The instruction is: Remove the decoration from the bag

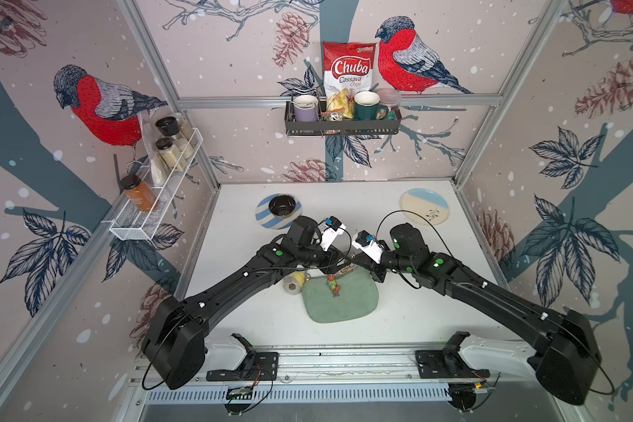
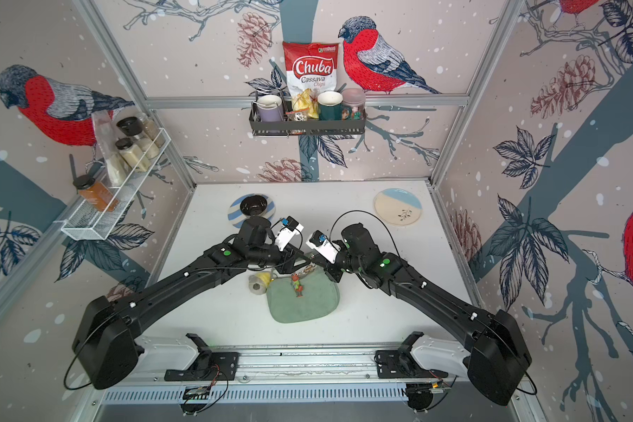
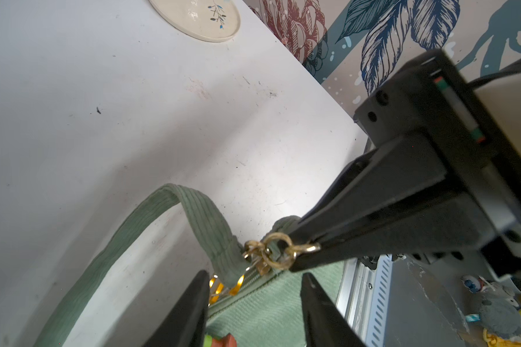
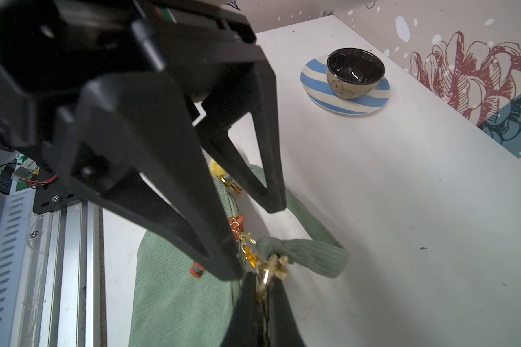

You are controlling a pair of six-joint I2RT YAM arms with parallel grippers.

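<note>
A green ribbed bag [image 1: 341, 302] lies at the table's front centre, a red-green figure decoration [image 1: 332, 285] on it. In the right wrist view my right gripper is shut at gold clasp rings [image 4: 271, 267] by the bag's strap [image 4: 318, 260]. My left gripper hangs over the bag with its fingers apart, below those rings in the left wrist view. The two grippers are close together above the bag's top edge. The decoration is mostly hidden in both wrist views.
A yellow roll [image 1: 294, 283] lies left of the bag. A dark bowl [image 1: 282, 205] on a striped plate stands at back left, a round plate [image 1: 424, 205] at back right. The table behind the bag is clear. Shelves hang on the walls.
</note>
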